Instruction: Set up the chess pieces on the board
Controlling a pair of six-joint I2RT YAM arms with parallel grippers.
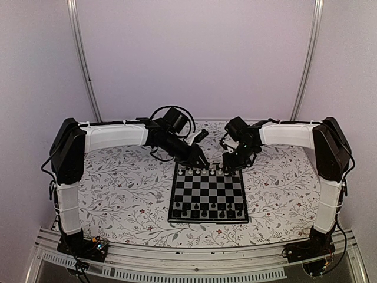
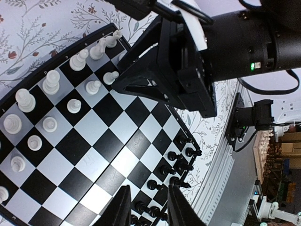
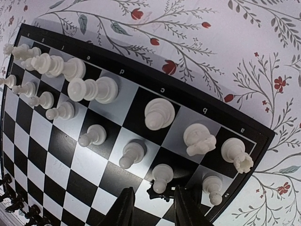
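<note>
The checkered chessboard (image 1: 207, 191) lies mid-table, white pieces along its far edge and black pieces (image 2: 167, 170) along its near edge. In the right wrist view a white rook (image 3: 239, 155), a knight (image 3: 200, 139) and a bishop (image 3: 159, 114) stand on the back row, with white pawns (image 3: 132, 154) in front. My right gripper is open over the board; a white pawn (image 3: 162, 178) shows just ahead of its fingertips. My left gripper hovers above the board, its fingers apart with nothing between them.
In the left wrist view the right arm (image 2: 188, 70) hangs over the white pieces' corner, close to several of them. The board's central squares are clear. Beside the white pawn lies a dark shape (image 3: 162, 194) that I cannot make out. Patterned cloth (image 1: 123, 188) surrounds the board.
</note>
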